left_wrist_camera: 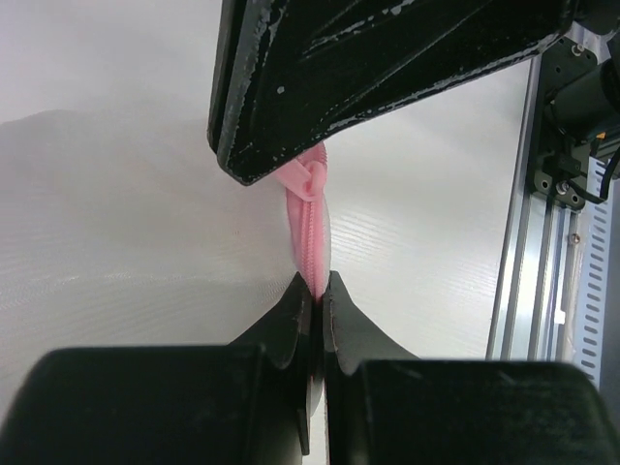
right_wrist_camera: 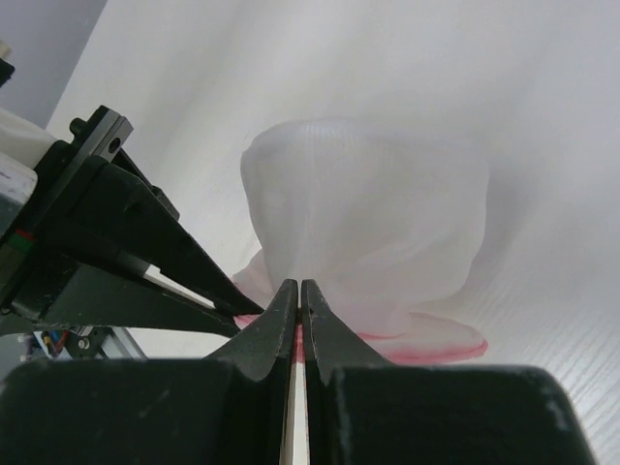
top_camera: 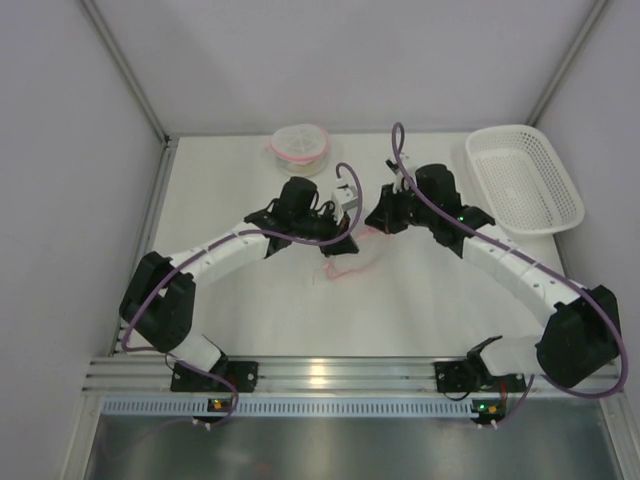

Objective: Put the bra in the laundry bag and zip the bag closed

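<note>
The white mesh laundry bag [top_camera: 352, 265] with pink trim lies at the table's middle. My left gripper [top_camera: 347, 246] is shut on its pink zipper edge [left_wrist_camera: 310, 237], which runs up from between the fingertips. Just across from it my right gripper [top_camera: 375, 226] is shut. Its dark fingers [left_wrist_camera: 254, 126] touch a folded pink piece at the upper end of the zipper strip; whether any of it is pinched cannot be told. In the right wrist view, the mesh panel [right_wrist_camera: 368, 208] spreads beyond the right fingertips, with pink trim behind them. No bra can be made out.
A round, pink-rimmed mesh item [top_camera: 299, 145] sits at the back of the table. An empty-looking white basket [top_camera: 525, 180] stands at the back right. The table's front and left areas are clear.
</note>
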